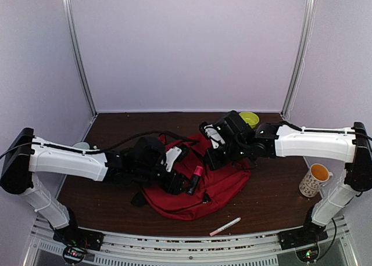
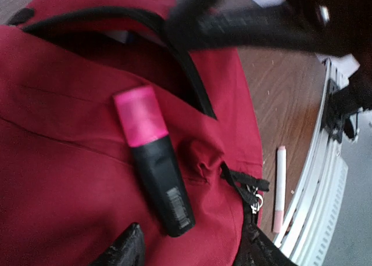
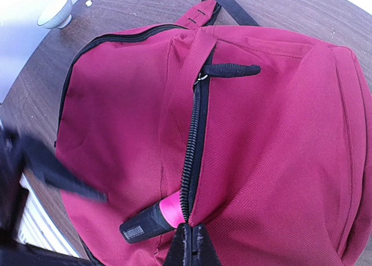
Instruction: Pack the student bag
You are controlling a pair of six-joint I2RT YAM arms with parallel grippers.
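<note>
The red bag [image 1: 226,187] lies in the middle of the table. A black highlighter with a pink cap [image 2: 154,164] rests on the outside of its front cloth, beside the zippered opening. Over that cloth my left gripper is open, its fingertips apart on either side of the highlighter's lower end, with nothing gripped. My right gripper is closed on the zipper edge [image 3: 195,144] of the bag, the teeth running straight into its fingertips. A pink-and-white pen [image 1: 225,226] lies on the table in front of the bag.
To the right stands a patterned mug [image 1: 314,180]. A yellow-green bowl [image 1: 249,119] sits behind the right arm, and a pale bowl [image 3: 56,11] shows in the right wrist view. Both arms crowd closely together over the bag. Bare table lies at front left.
</note>
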